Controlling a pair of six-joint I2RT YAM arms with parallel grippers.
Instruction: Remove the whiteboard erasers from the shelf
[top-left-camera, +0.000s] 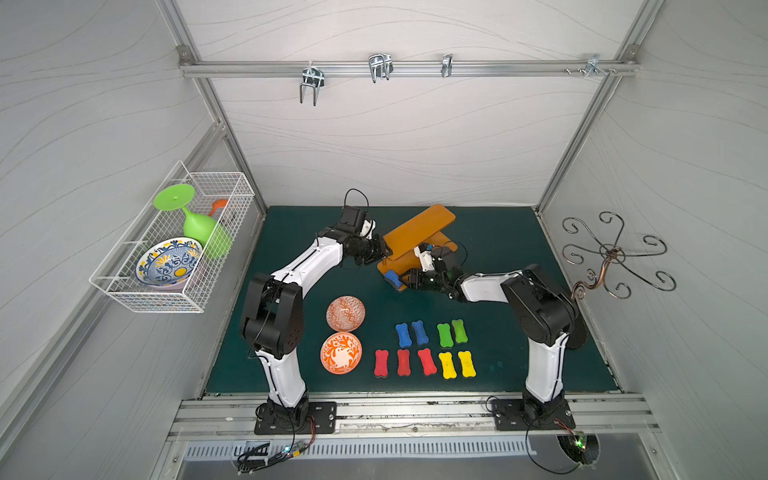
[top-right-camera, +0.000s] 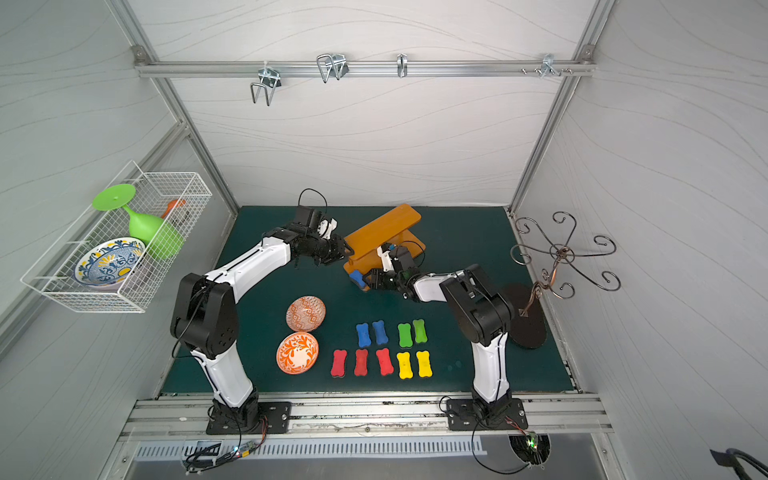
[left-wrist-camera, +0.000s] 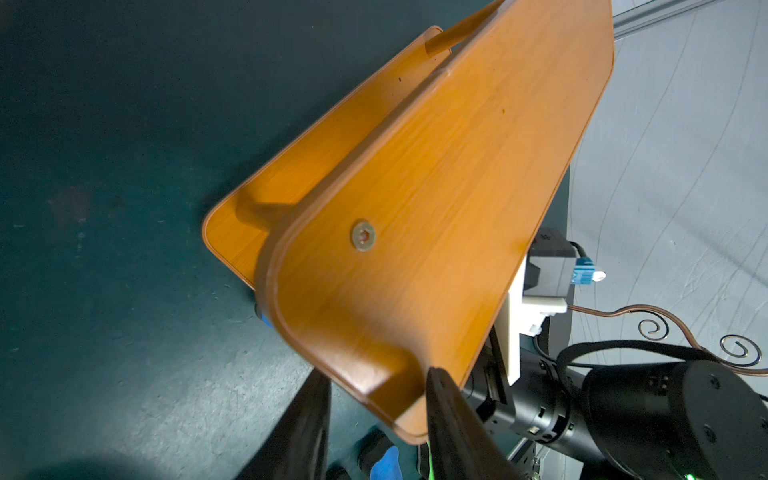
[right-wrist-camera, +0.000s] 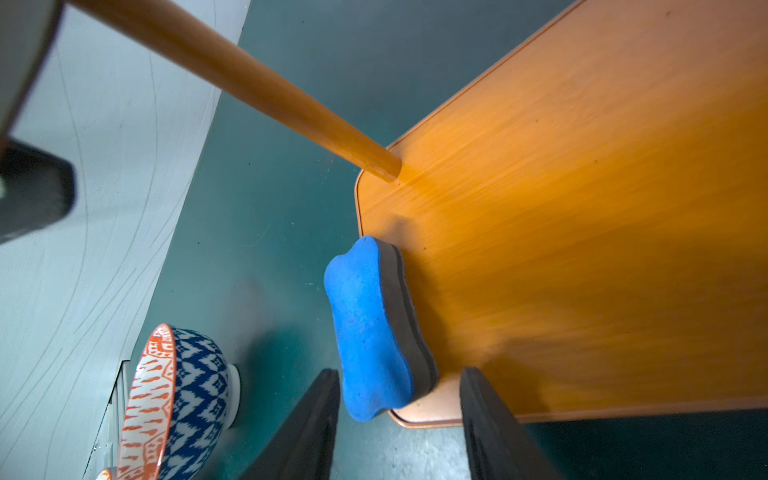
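An orange-brown wooden shelf (left-wrist-camera: 448, 176) with two boards stands at the back of the table. My left gripper is shut on a corner of its upper board. On the lower board's left end lies a blue eraser (right-wrist-camera: 360, 320), its dark felt side toward the board's inside and its end slightly past the edge. My right gripper is open, its fingers (right-wrist-camera: 320, 428) on either side of the eraser's near end. No contact shows clearly. Several erasers rest on the table: blue (top-left-camera: 403, 334), green (top-left-camera: 445, 334), red (top-left-camera: 404, 361) and yellow (top-left-camera: 447, 365).
Two orange-patterned dishes (top-left-camera: 345, 313) sit left of the erasers. A wire basket (top-left-camera: 200, 300) holding a bowl and a green item hangs on the left wall. At the right stands a curled metal stand (top-left-camera: 612, 254). The table between shelf and loose erasers is clear.
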